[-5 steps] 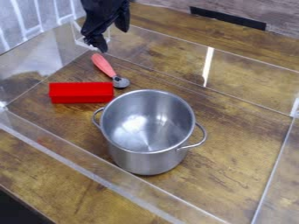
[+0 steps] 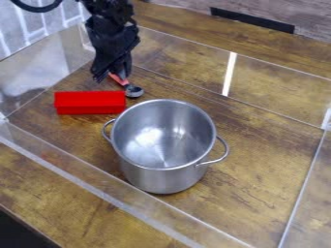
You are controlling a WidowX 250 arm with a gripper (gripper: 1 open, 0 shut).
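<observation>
My black gripper is lowered over a spoon with a red handle and a metal head, behind a red box. The gripper covers much of the handle, and whether its fingers are around it is hard to tell. A steel pot with two side handles stands in the front middle.
The wooden table is clear on the right, with pale strips on it. A dark object lies along the back right edge, and a transparent edge runs along the left.
The gripper has come down from the upper back toward the table, over the spoon, and now hides much of its red handle. The box and pot have not moved.
</observation>
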